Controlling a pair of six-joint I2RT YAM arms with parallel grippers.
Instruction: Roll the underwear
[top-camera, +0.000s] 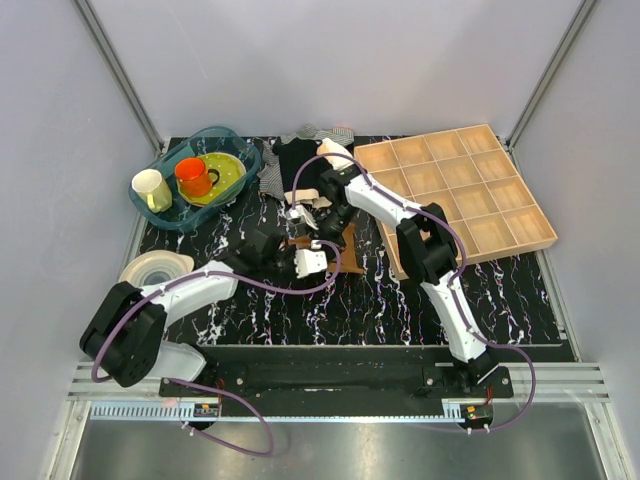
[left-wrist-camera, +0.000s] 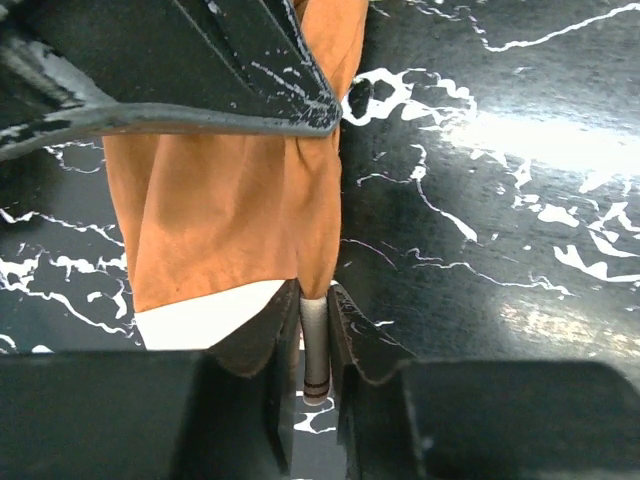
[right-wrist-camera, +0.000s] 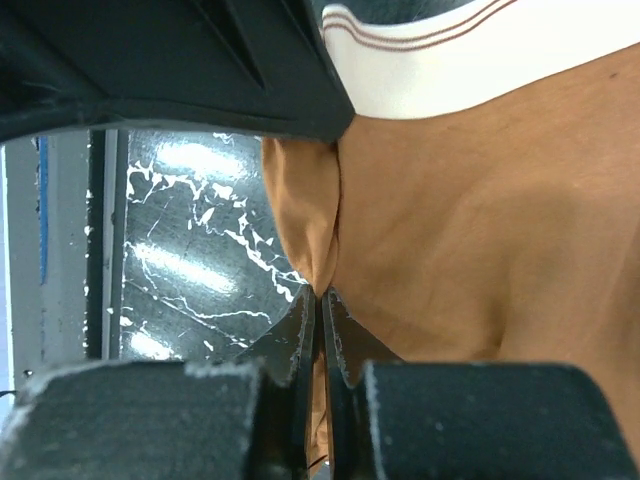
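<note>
The orange-brown underwear (top-camera: 349, 258) lies on the dark marbled table, mostly covered by both arms in the top view. In the left wrist view, a folded edge of the underwear (left-wrist-camera: 215, 215) ends in a narrow white band. My left gripper has a finger on each side of that band; whether the fingers press on it is not clear. My right gripper is shut on a gathered edge of the underwear (right-wrist-camera: 480, 220), close to the side with the white striped waistband.
A wooden compartment tray (top-camera: 468, 190) stands empty at the right. Dark and striped clothes (top-camera: 296, 160) lie behind the arms. A blue-green basin (top-camera: 172, 216) with mugs and a plate sits at the back left, near pale stacked dishes (top-camera: 155, 268). The front middle is clear.
</note>
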